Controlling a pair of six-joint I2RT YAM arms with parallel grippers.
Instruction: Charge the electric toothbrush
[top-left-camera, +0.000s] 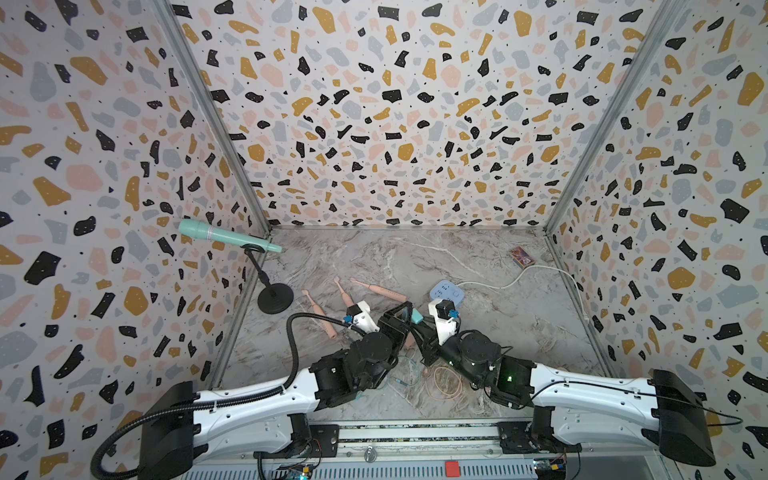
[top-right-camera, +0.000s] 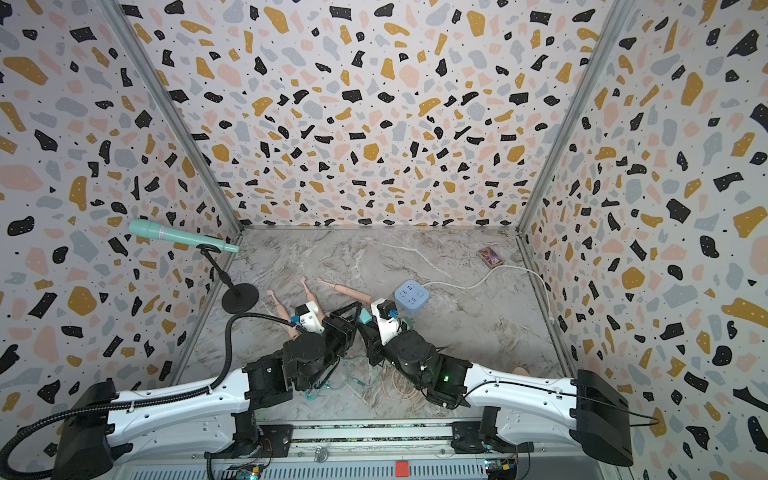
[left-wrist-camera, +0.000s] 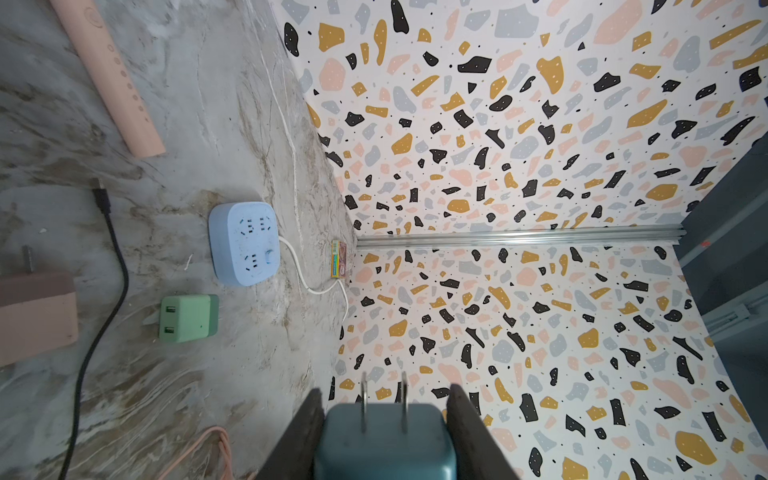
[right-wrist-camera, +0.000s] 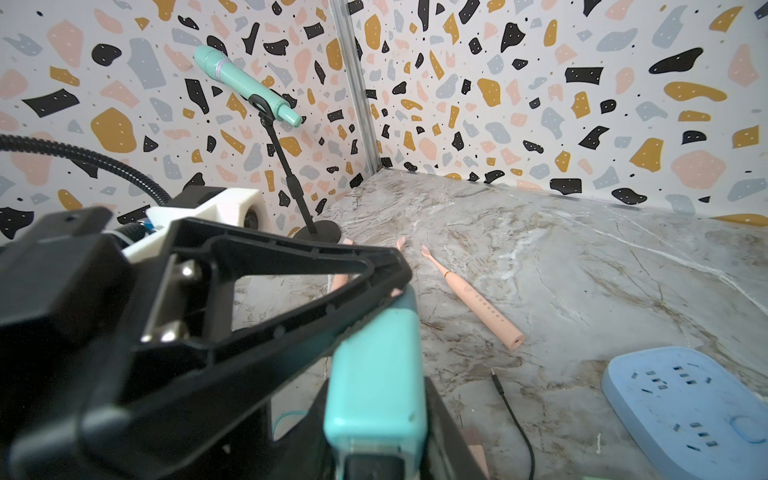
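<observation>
A teal charger block (right-wrist-camera: 376, 376) is held off the table between my two grippers, which meet on it. In the left wrist view, two metal prongs (left-wrist-camera: 384, 404) stick up from its end, framed by the fingers of my left gripper, shut on it. From the other side my right gripper is shut on the same block; its fingers show low in the right wrist view. A pink toothbrush (right-wrist-camera: 478, 310) lies on the table behind. The light blue power strip (left-wrist-camera: 245, 242) rests apart from both grippers.
A black cable end (left-wrist-camera: 102, 198), a green charger cube (left-wrist-camera: 189, 317) and a pink block (left-wrist-camera: 36, 318) lie near the strip. More pink toothbrushes (top-left-camera: 320, 316) lie to the left, beside a microphone stand (top-left-camera: 275, 298). The back right table is mostly clear.
</observation>
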